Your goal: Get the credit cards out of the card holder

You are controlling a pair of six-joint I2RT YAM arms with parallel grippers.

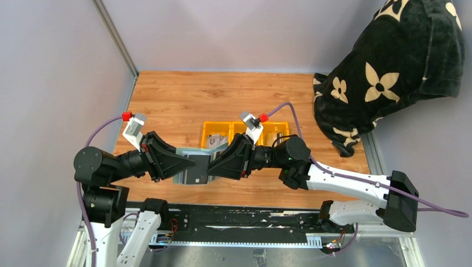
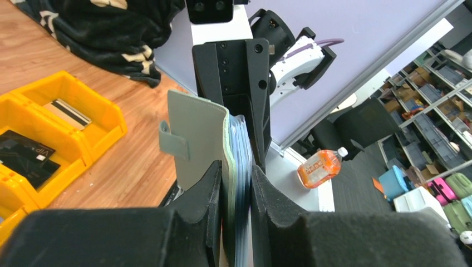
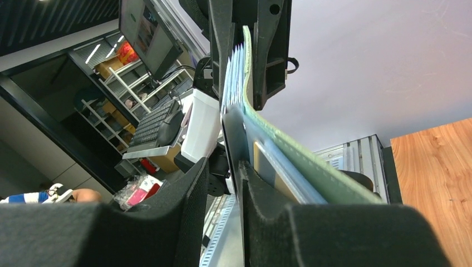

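Observation:
A pale green card holder [image 1: 183,176] with clear sleeves and dark cards hangs upright between the two arms. My left gripper [image 1: 189,162] is shut on it; in the left wrist view the cover [image 2: 195,139] and stacked sleeves stand between its fingers. My right gripper [image 1: 212,170] is at the holder's other side. In the right wrist view a dark card [image 3: 234,133] reaches down to where its fingertips meet the sleeves; whether those fingers are open or shut on it is hard to tell.
Yellow bins [image 1: 217,127] with cards sit on the wooden table [image 1: 222,92] behind the holder. A dark patterned cloth [image 1: 384,72] fills the back right. The table's back left is clear.

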